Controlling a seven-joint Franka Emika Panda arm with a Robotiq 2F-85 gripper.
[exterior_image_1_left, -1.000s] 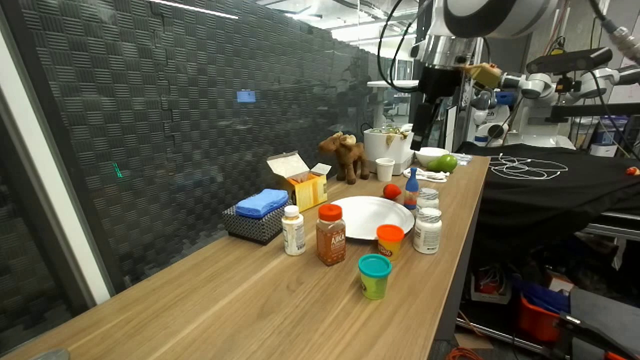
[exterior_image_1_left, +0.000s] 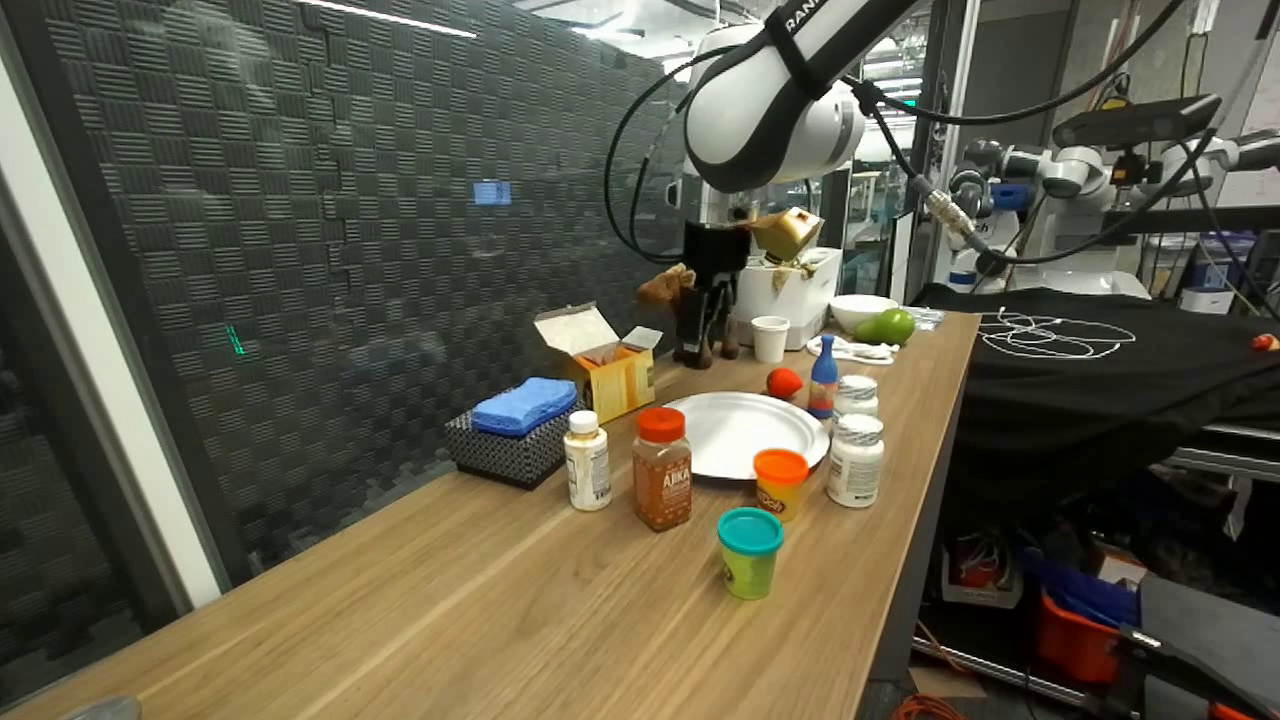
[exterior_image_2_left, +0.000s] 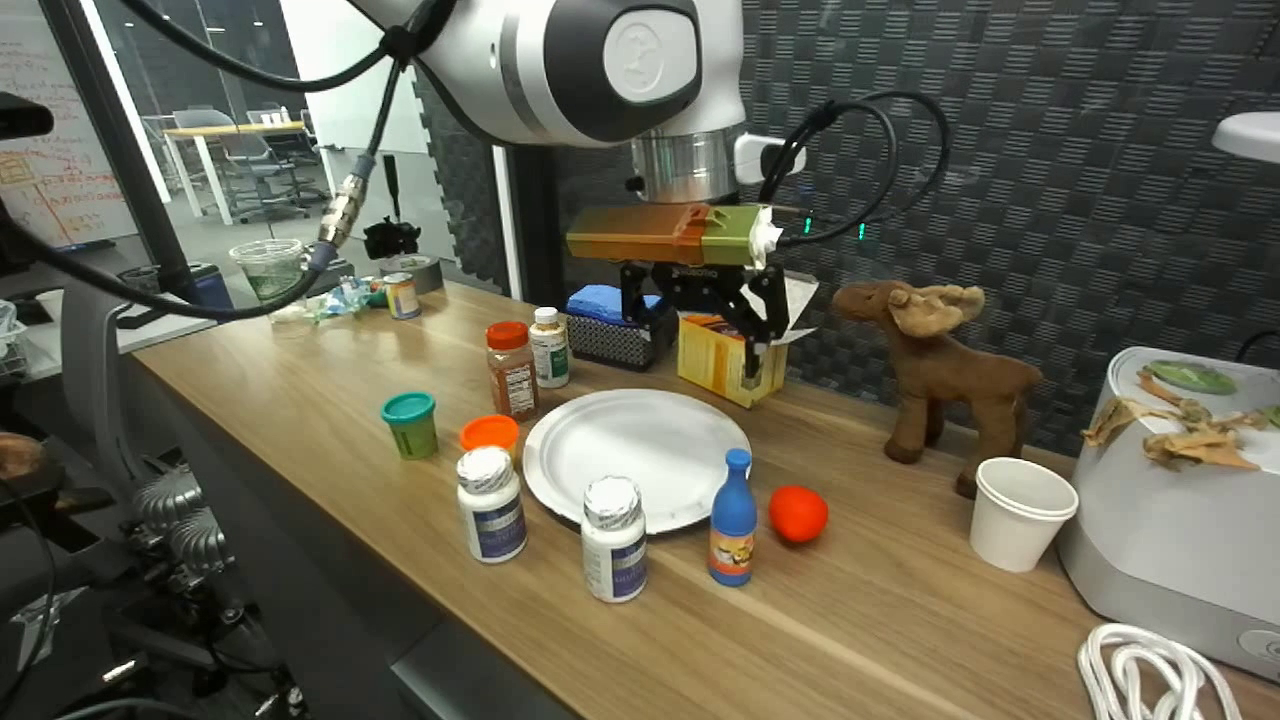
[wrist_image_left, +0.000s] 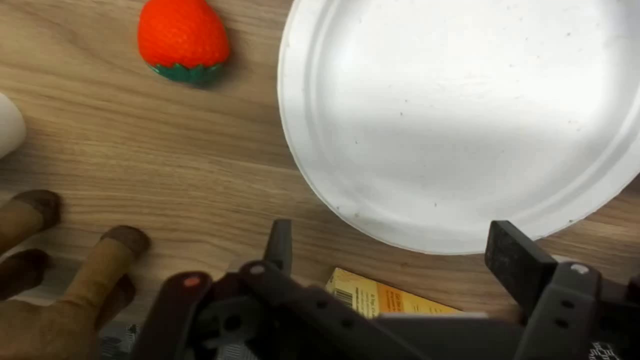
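Note:
My gripper stands open above the table, nothing between its widely spread fingers. Between and below them in the wrist view shows the edge of a yellow box (wrist_image_left: 390, 294). The white plate (wrist_image_left: 468, 120) lies flat beyond the fingertips, empty. To its left rests a red toy strawberry (wrist_image_left: 183, 33) with a green leafy end. In exterior view 2 the gripper (exterior_image_2_left: 693, 330) hangs in front of the open yellow box (exterior_image_2_left: 720, 360) and the blue cloth (exterior_image_2_left: 606, 302), behind the plate. The brown plush moose (exterior_image_2_left: 954, 372) stands right of it.
White bottles (exterior_image_2_left: 492, 516), a blue bottle (exterior_image_2_left: 733, 528), tubs with teal (exterior_image_2_left: 411, 426) and orange lids (exterior_image_2_left: 489, 433), and a red-lidded spice jar (exterior_image_2_left: 512, 372) surround the plate. A paper cup (exterior_image_2_left: 1020, 516) stands near the white appliance (exterior_image_2_left: 1182, 528). In exterior view 1, the near table (exterior_image_1_left: 420, 612) is mostly clear.
In exterior view 1 my arm and gripper have moved left, from near the white appliance to in front of the moose, which is now partly hidden. The table objects look unmoved.

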